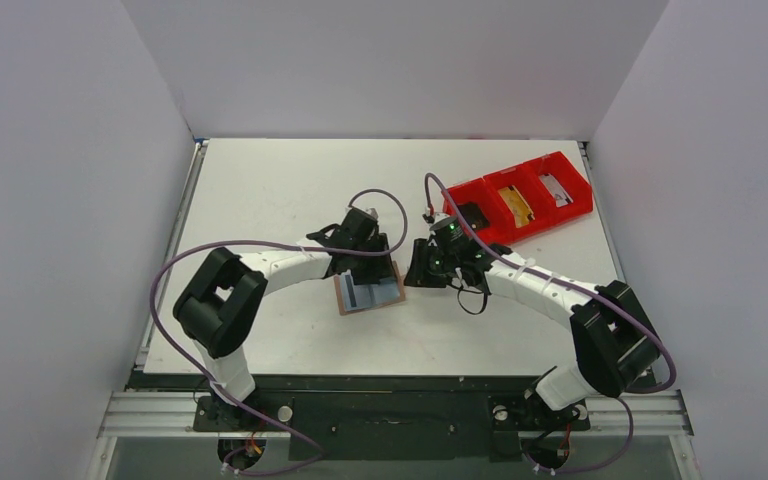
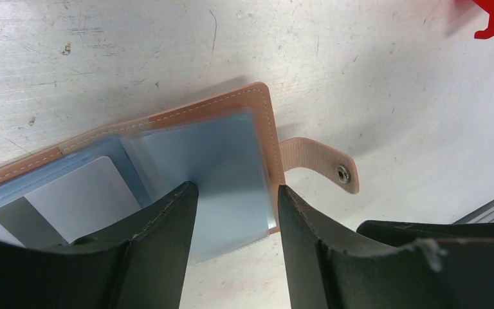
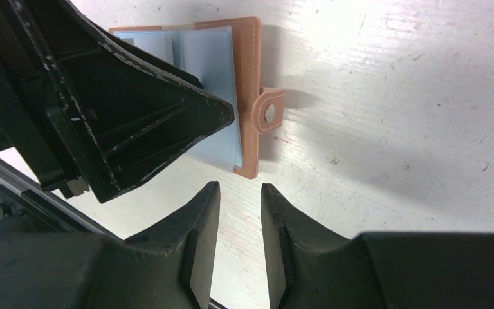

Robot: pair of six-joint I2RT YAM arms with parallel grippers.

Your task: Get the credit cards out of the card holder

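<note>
The brown card holder (image 1: 373,302) lies opened flat near the middle of the table, its strap with a snap (image 2: 325,162) sticking out to the right. In its left part sits a white card with a grey stripe (image 2: 80,196). Bluish clear sleeves (image 2: 222,187) cover the right part, and no card can be made out in them. My left gripper is open above this right part, nothing between its fingers. Off the holder's right edge, my right gripper stands open and empty over bare table. The left gripper's dark finger (image 3: 167,116) hides part of the holder in the right wrist view.
A red tray (image 1: 500,236) with three compartments is at the back right. Its left compartment holds a black item (image 1: 473,215), the middle one a yellowish card (image 1: 516,204), the right one whitish cards (image 1: 557,190). Table surface at the front is clear.
</note>
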